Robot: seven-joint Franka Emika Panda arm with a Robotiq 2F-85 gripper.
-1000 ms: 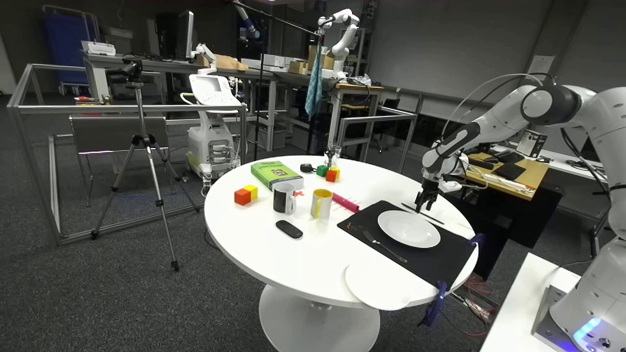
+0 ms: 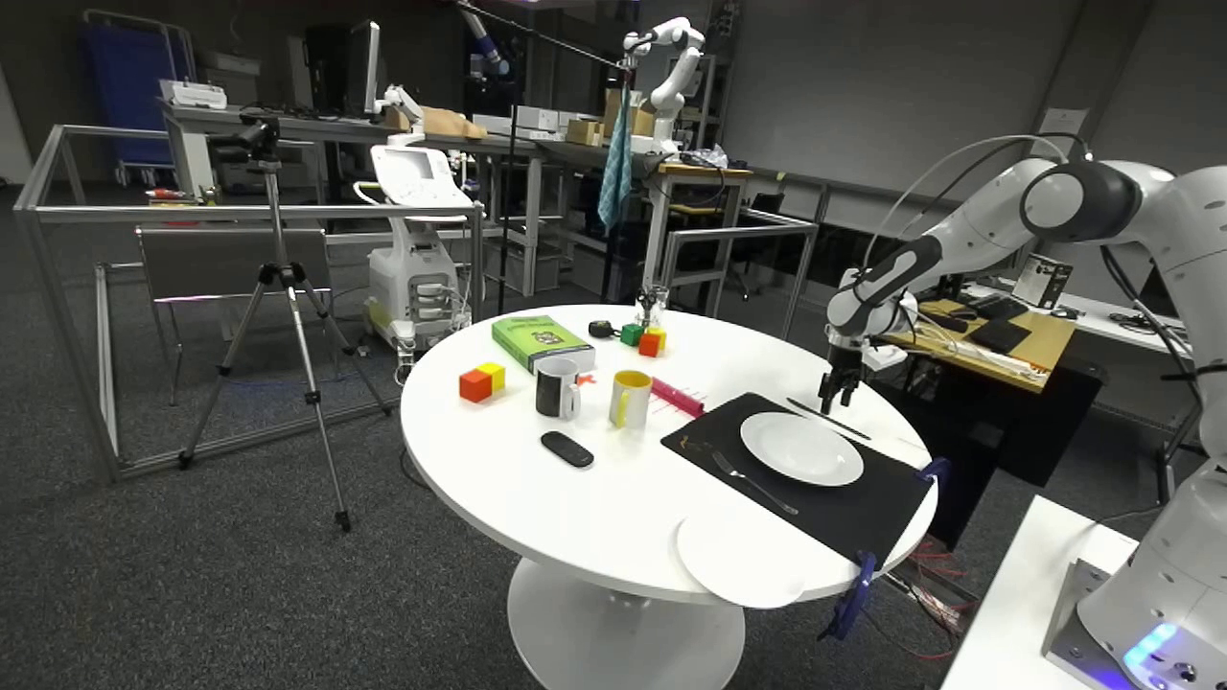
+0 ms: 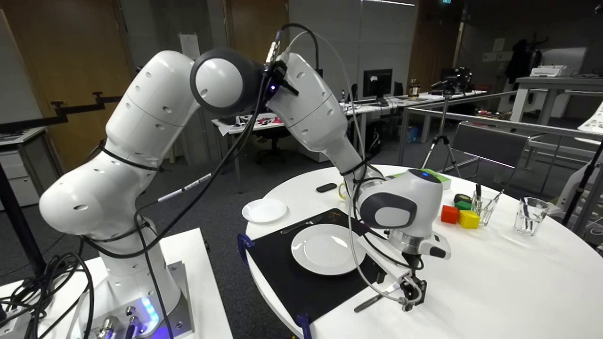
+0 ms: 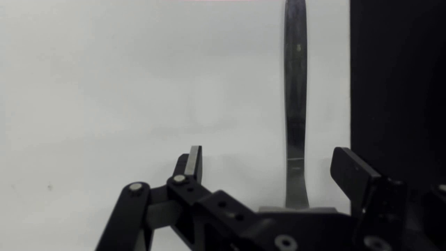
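A knife (image 4: 295, 88) lies flat on the white table (image 4: 125, 83), parallel to the edge of the black mat (image 4: 401, 83). My gripper is open above it, one finger on each side, the knife nearer the right finger (image 4: 355, 173). Nothing is clasped between the fingers. In the first exterior view my gripper (image 2: 837, 401) hangs low beside the mat, at the knife (image 2: 851, 425). The second exterior view shows the knife (image 3: 370, 302) partly covered by my gripper (image 3: 410, 302). A white plate (image 2: 801, 448) sits on the mat, with a fork (image 2: 753, 483) on its other side.
Clear of the mat stand a yellow-white mug (image 2: 630, 401), a black-white mug (image 2: 557, 389) and a green box (image 2: 535, 341). A small plate (image 2: 736, 558) lies at the front edge. Clamps (image 2: 851, 598) grip the mat at the table's rim. Beyond my gripper the table holds coloured blocks and glasses.
My gripper has shifted slightly to the right in the first exterior view, and the wrist has straightened a little. The knife and the other tabletop things look unmoved.
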